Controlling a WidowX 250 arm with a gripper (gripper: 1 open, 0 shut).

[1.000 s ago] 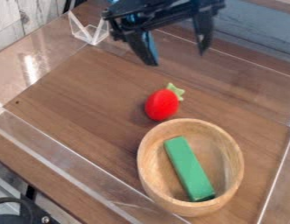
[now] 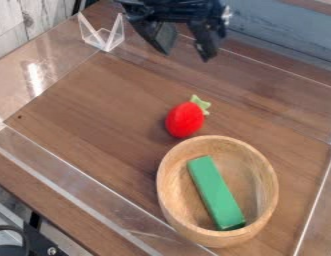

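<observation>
My gripper [image 2: 184, 42] hangs at the top centre of the camera view, dark and open, with nothing visible between its fingers; its upper part runs out of the frame. Below it, apart from it, a red tomato-like object [image 2: 184, 121] with a green top lies on the wooden surface [image 2: 94, 130]. A round wooden bowl [image 2: 175, 210] at the lower right holds a green rectangular block [image 2: 217, 190].
A clear angular piece [image 2: 101, 32] stands at the top left near the white wall. Clear edging runs along the board's sides. The left and right middle of the surface are free. Dark hardware and cable show at the lower left.
My gripper has moved up in the frame, toward the back and slightly leftward, away from the red object. The objects on the surface have not moved.
</observation>
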